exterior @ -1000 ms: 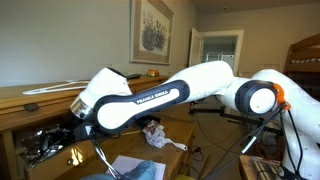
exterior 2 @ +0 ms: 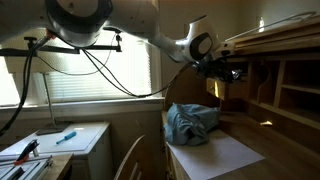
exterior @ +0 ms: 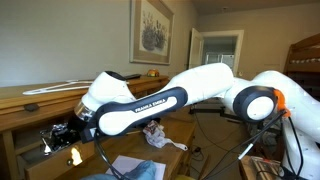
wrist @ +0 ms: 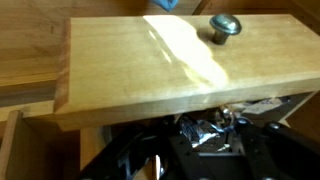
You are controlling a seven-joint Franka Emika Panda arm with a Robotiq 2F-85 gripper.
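In the wrist view a pale wooden drawer front (wrist: 130,60) with a round metal knob (wrist: 226,27) fills much of the picture. Behind its lower edge, inside the dark opening, lies something crinkled and shiny (wrist: 205,130); what it is cannot be told. My gripper (exterior: 62,136) is open at the desk's left compartments, just above and behind that drawer front (exterior: 55,165) in exterior view 1. Its fingertips are mostly lost in shadow, and whether they touch the crinkled thing is hidden. From the other side, the gripper (exterior 2: 228,70) is at the shelf's edge.
A blue cloth (exterior 2: 190,123) and a white sheet (exterior 2: 215,155) lie on the desk surface. A white and red crumpled item (exterior: 155,133) is farther right. Wooden shelves (exterior 2: 300,75) stand close beside the gripper. A hanger (exterior: 57,88) lies on top.
In exterior view 1 my gripper has shifted a little to the right and slightly down along the compartments. The cloth and the paper have not moved.
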